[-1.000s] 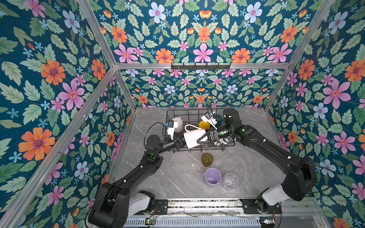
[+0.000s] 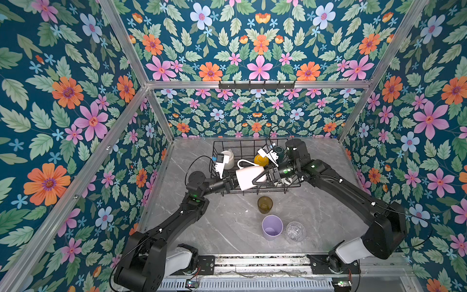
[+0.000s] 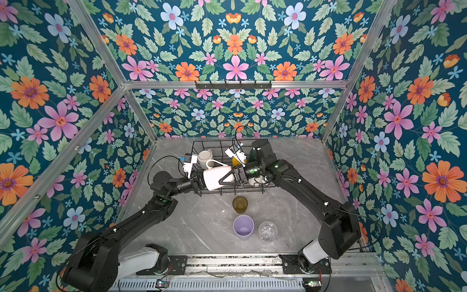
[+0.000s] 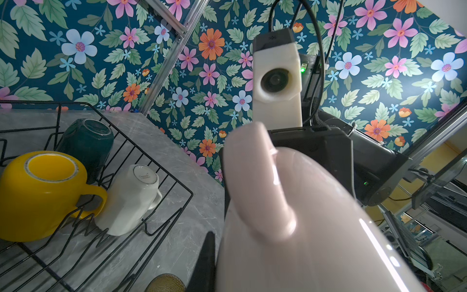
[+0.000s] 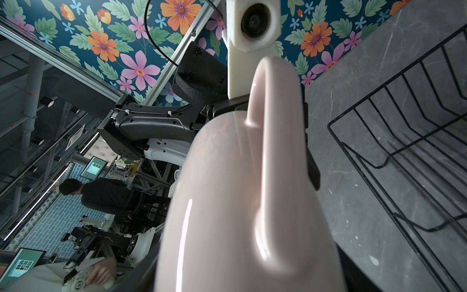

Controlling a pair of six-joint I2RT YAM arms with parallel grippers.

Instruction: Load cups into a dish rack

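Note:
A pale pink mug (image 2: 248,178) hangs on its side above the front of the black wire dish rack (image 2: 214,146), between my two grippers. My left gripper (image 2: 235,182) is shut at the mug's left end; in the left wrist view the mug (image 4: 311,243) hides most of the gripper. From the other end reaches my right gripper (image 2: 266,174), its fingers (image 5: 357,270) beside the mug body (image 5: 214,219); whether they press on it cannot be told. A yellow mug (image 4: 41,194), a dark green cup (image 4: 90,146) and a white cup (image 4: 129,199) stand upside down in the rack.
Another whitish cup (image 2: 226,159) is at the rack's left. In front of the rack stand an amber glass (image 2: 265,205), a purple cup (image 2: 272,226) and a clear glass (image 2: 295,231). The grey table is free at left front and right front.
Almost nothing has changed over the last second. Both arms and the pink mug have shifted only very slightly.

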